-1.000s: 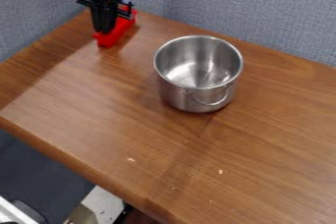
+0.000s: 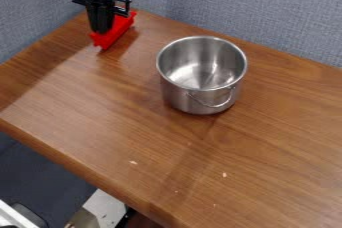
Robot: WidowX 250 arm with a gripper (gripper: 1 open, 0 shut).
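Observation:
My black gripper [image 2: 100, 12] is at the top left, over a red object [image 2: 112, 34] lying near the back left corner of the wooden table. The fingers reach down onto or just at the red object; whether they are open or shut on it is too small to tell.
A large steel pot [image 2: 201, 75] with a handle stands right of centre on the table [image 2: 160, 162]. Grey padded walls border the back and left. The front and right of the table are otherwise clear.
My gripper has shifted slightly left and up from where it was, and the red object appears a little shifted with it.

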